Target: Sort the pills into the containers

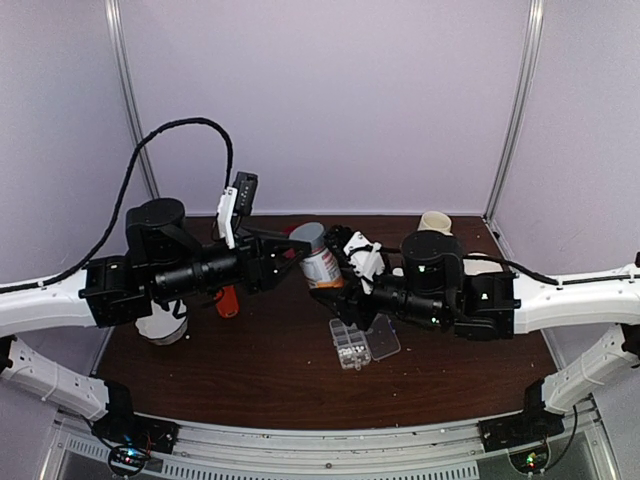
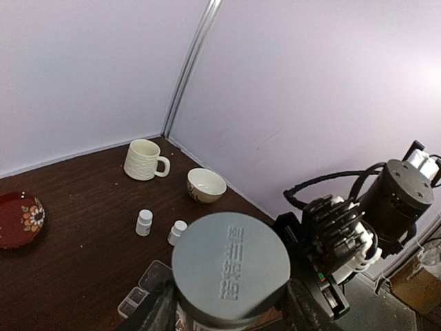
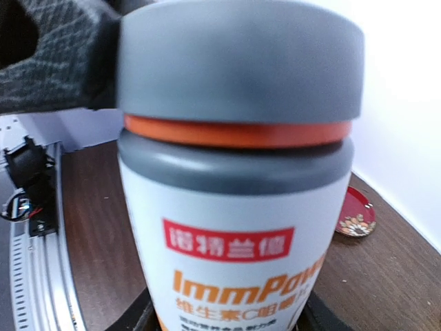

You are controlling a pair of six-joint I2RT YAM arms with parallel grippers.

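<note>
A white supplement bottle (image 1: 320, 268) with a grey cap is held tilted above the table, its label facing me in the right wrist view. My right gripper (image 1: 338, 272) is shut on the bottle's body. At the cap's side stands my left gripper (image 1: 298, 252), part open, with its fingers (image 2: 298, 307) spread about as wide as the cap. Whether they touch it cannot be told. Below, the clear pill box (image 1: 350, 345) lies with its lid (image 1: 382, 338) open and pale pills inside.
Two small white bottles, a nearer one (image 2: 177, 232) and a farther one (image 2: 144, 222), stand near a mug (image 2: 142, 160) and a bowl (image 2: 206, 185). A red flowered plate (image 2: 21, 219) lies at the back. An orange item (image 1: 228, 302) and a white bowl (image 1: 162, 324) are left. The front table is clear.
</note>
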